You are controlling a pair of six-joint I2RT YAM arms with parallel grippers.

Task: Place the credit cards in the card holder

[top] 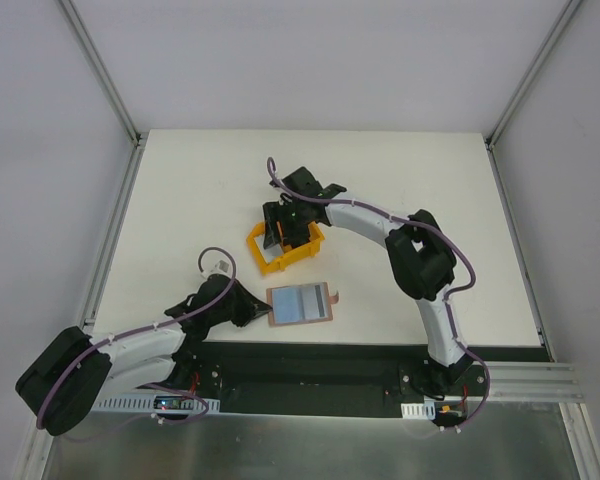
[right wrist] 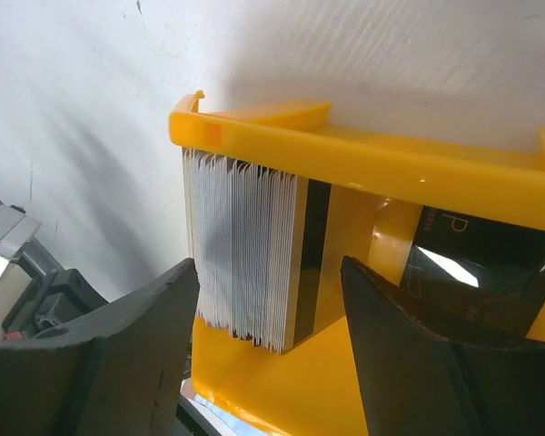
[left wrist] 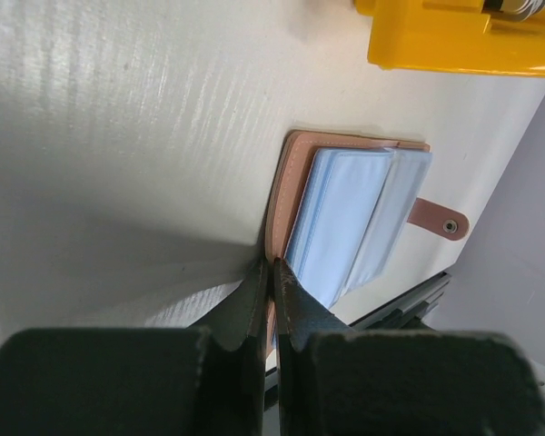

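Observation:
The card holder lies open near the table's front, pale sleeves inside a brown cover. At its left edge my left gripper is shut, its tips on the brown edge. My right gripper is open over the yellow tray, its fingers above a standing stack of pale card edges at the tray's left end. A black card lies in another part of the tray.
The white table is clear at the back and sides. The yellow tray sits just behind the card holder.

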